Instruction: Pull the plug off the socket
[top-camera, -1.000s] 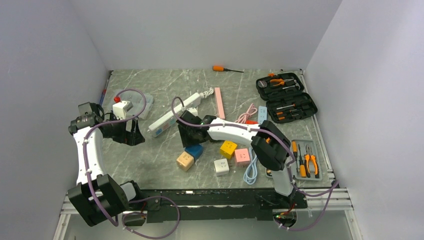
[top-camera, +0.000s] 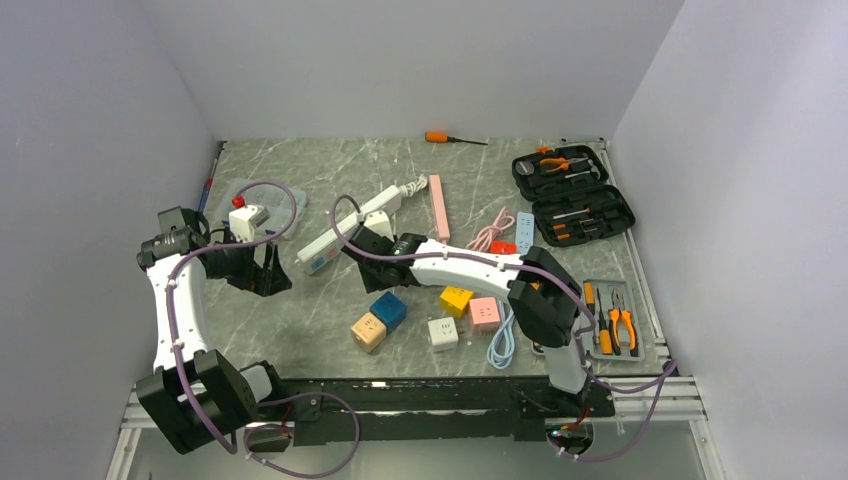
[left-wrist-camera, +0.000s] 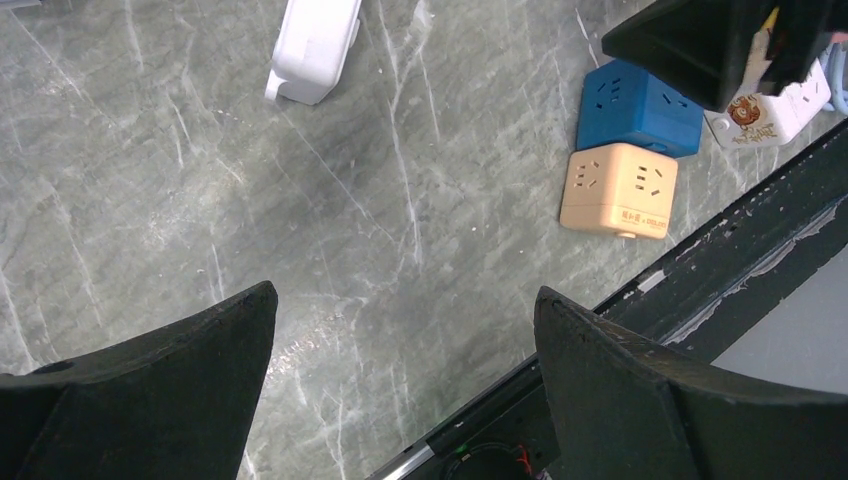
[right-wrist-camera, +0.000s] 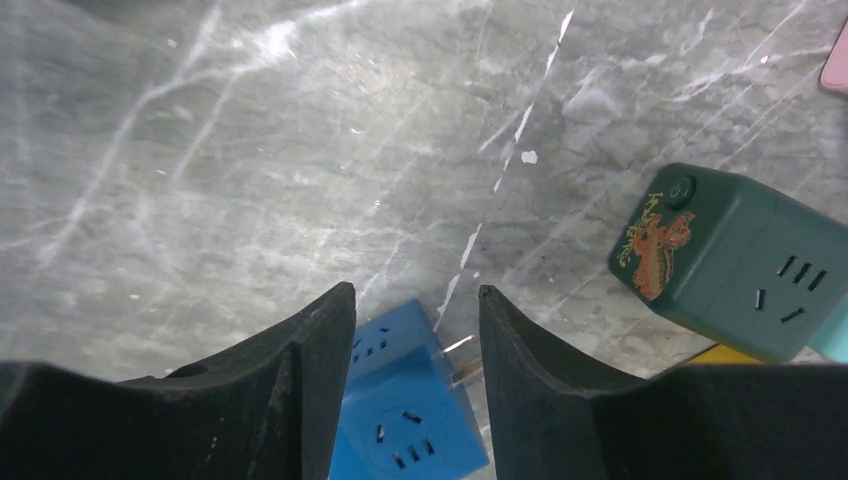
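The white power strip (top-camera: 325, 248) lies diagonally across the left middle of the table, its near end (left-wrist-camera: 316, 48) bare in the left wrist view. A blue cube plug (top-camera: 388, 310) rests on the table in front of it, touching a tan cube plug (top-camera: 368, 332). My right gripper (top-camera: 373, 283) hovers just behind the blue plug, fingers apart and holding nothing. In the right wrist view, the blue plug (right-wrist-camera: 408, 425) shows beneath and between the fingers, its metal prongs pointing right. At the far left, my left gripper (top-camera: 268, 282) stands open and empty.
A dark green cube (right-wrist-camera: 740, 262) lies right of the blue plug. Yellow (top-camera: 456, 301), pink (top-camera: 484, 314) and white (top-camera: 443, 334) cubes stand farther right, near a blue cable (top-camera: 502, 345). A tool tray (top-camera: 616, 352) occupies the right edge. Table left of the tan plug is clear.
My right gripper has drawn back from the blue plug, leaving it on the table. Blue and tan plugs sit slightly nearer the front edge. The left arm is practically still.
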